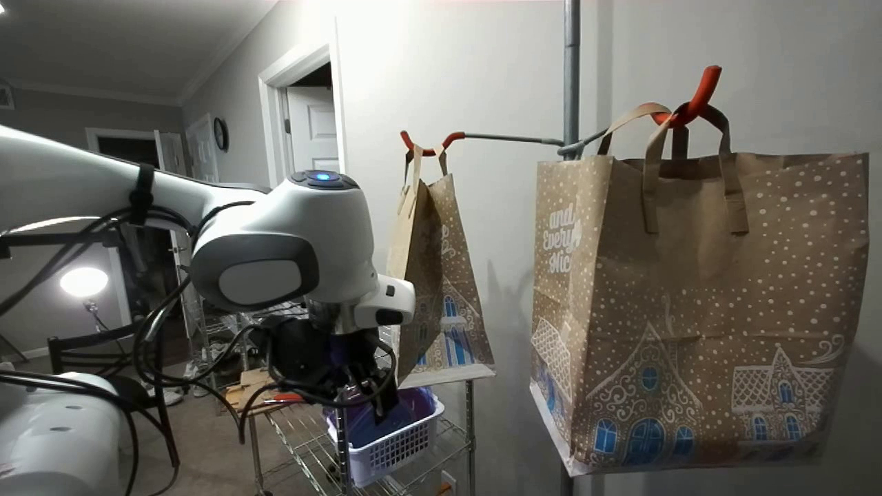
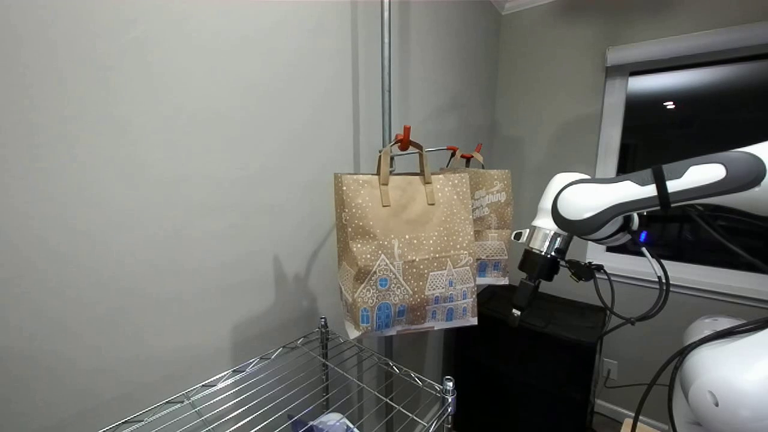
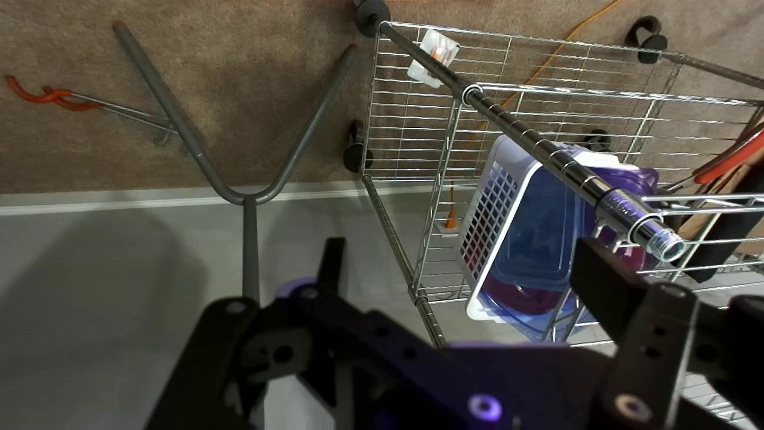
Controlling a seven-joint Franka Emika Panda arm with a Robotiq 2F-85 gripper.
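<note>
Two brown paper bags with white dots and printed houses hang by their handles from red-tipped hooks on a grey pole. In exterior view 1 the larger-looking bag [image 1: 719, 306] is at the right, the other bag [image 1: 446, 281] near the middle, behind my arm's wrist. Exterior view 2 shows one bag [image 2: 407, 252] in front, partly covering the other bag [image 2: 493, 216]. My gripper [image 2: 515, 315] points downward, to the right of both bags and apart from them. In the wrist view my gripper is open, its fingers wide apart with nothing held between them.
A wire shelf [image 3: 415, 93] stands below my gripper, its metal post rising near one finger. On it sits a white basket [image 3: 494, 215] with blue and purple containers. The pole [image 1: 571, 74] stands by the wall. A black covered box [image 2: 533, 345] is below the arm.
</note>
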